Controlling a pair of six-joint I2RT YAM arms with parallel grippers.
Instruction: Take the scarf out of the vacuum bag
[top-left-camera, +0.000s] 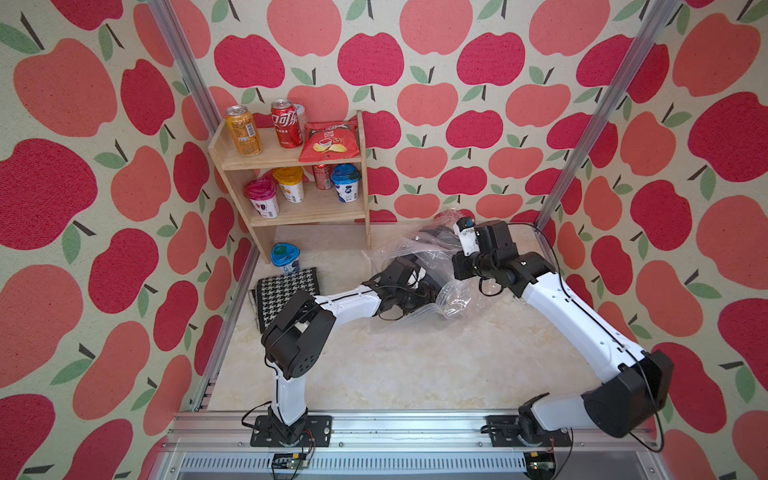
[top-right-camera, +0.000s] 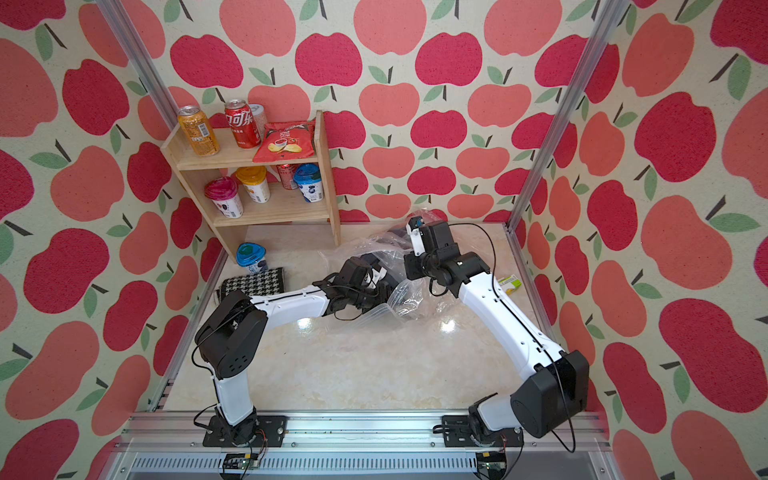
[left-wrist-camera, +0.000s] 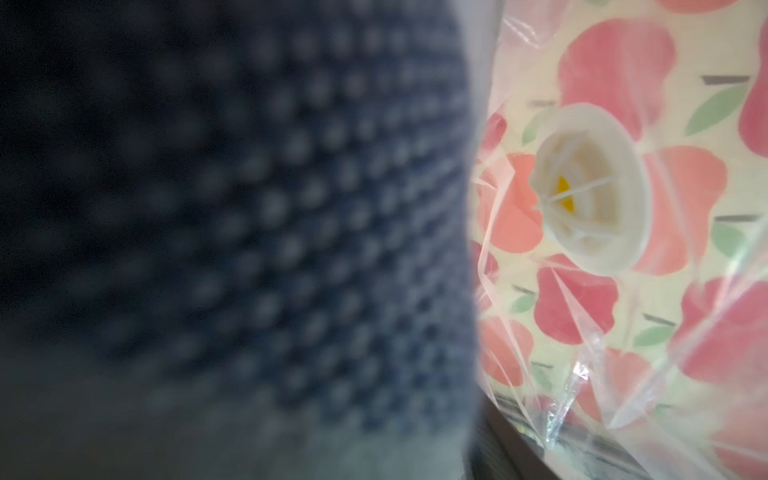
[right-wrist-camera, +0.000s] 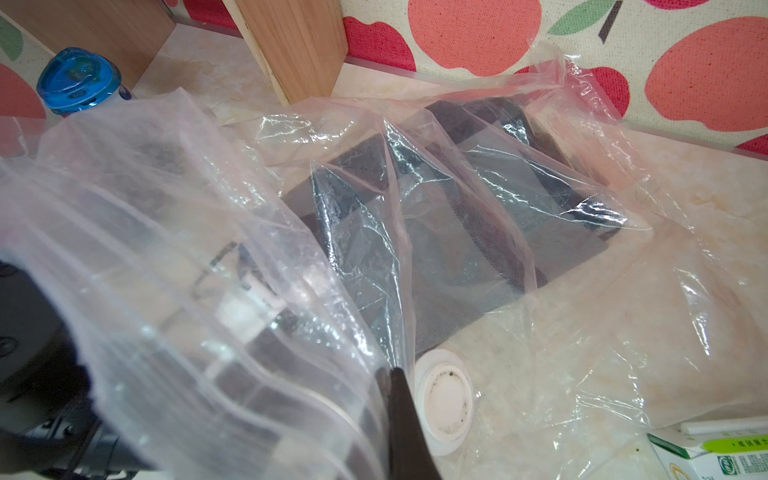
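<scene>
The dark blue-grey scarf (right-wrist-camera: 472, 264) lies inside the clear vacuum bag (right-wrist-camera: 640, 352) in the right wrist view. Its knit fills most of the left wrist view as close, blurred scarf fabric (left-wrist-camera: 320, 208). My left gripper (top-left-camera: 422, 299) reaches into the bag's raised mouth, against the near end of the scarf; its fingertips are hidden, so its opening does not show. My right gripper (top-left-camera: 459, 267) is shut at the bag's upper edge, with thin film gathered at its dark finger (right-wrist-camera: 406, 432). A round white valve (right-wrist-camera: 445, 404) sits on the bag.
A wooden shelf (top-left-camera: 304, 214) with cans and cups stands at back left. Below it are a blue-lidded cup (top-left-camera: 285, 256) and a houndstooth cloth (top-left-camera: 289, 289). A small green-white box (right-wrist-camera: 716, 452) lies right of the bag. The front table is clear.
</scene>
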